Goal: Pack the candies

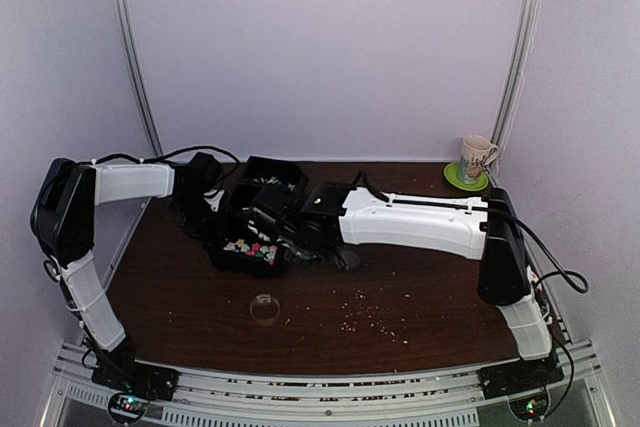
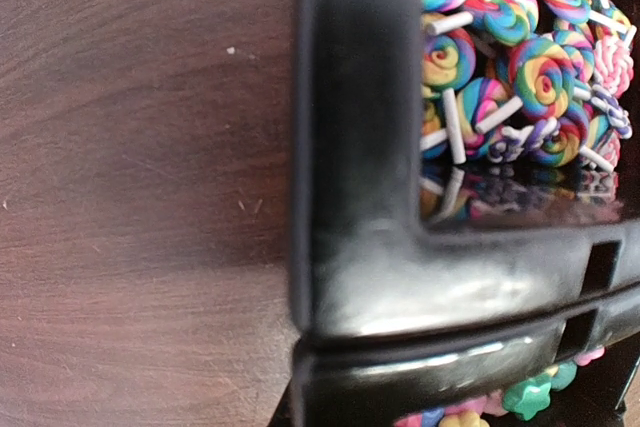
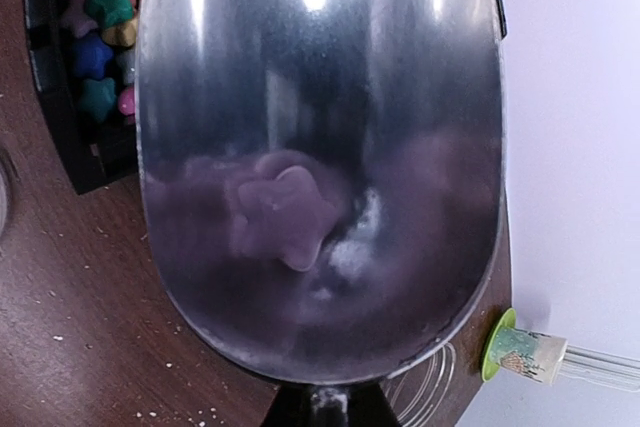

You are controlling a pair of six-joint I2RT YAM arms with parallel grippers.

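A black box (image 1: pixel 232 259) with compartments stands left of the table's middle. Colourful star candies (image 1: pixel 250 250) lie in its front compartment; swirled lollipop candies (image 2: pixel 545 77) fill another in the left wrist view. My left gripper (image 1: pixel 213 219) is at the box's left side, shut on its wall; its fingertips are mostly hidden. My right gripper is shut on the handle of a metal scoop (image 3: pixel 320 77), which is over the box. A purple star candy (image 3: pixel 290 217) shows in the scoop's bowl. From above, the right arm hides most of the scoop.
A clear round container (image 1: pixel 265 309) stands in front of the box. Small crumbs (image 1: pixel 365 322) are scattered over the front middle of the table. At the back right a cup (image 1: pixel 474 157) rests on a green saucer (image 1: pixel 455 180). The front left of the table is free.
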